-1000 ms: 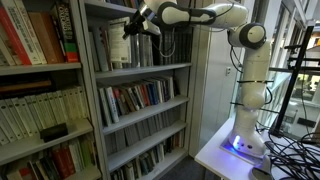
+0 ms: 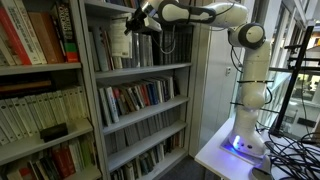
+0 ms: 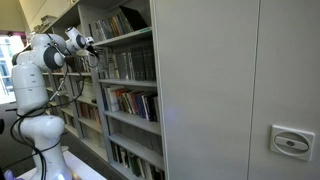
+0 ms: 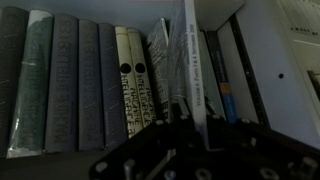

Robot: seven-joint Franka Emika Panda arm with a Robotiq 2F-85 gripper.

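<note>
A thin white book (image 4: 193, 60) with dark lettering on its spine stands upright in the wrist view. My gripper is shut on its lower end. The dark fingers partly hide that end. Behind it, a shelf row holds grey volumes (image 4: 62, 80), a green-and-white one (image 4: 33, 80) and two cream ones (image 4: 138, 75). In exterior view 1 the gripper (image 2: 141, 22) is high at the bookcase's upper shelf, close to a pale upright book face (image 2: 120, 42); whether this is the held book I cannot tell.
A grey upright panel (image 4: 240, 75) borders the row on the right, with a blue-spined book (image 4: 225, 92) close to it. Lower shelves hold more books (image 2: 140, 98). The white table (image 2: 218, 158) at the arm's base has bare room.
The arm and gripper have shifted only very slightly to the right at the upper shelf. Nothing else has visibly moved.
</note>
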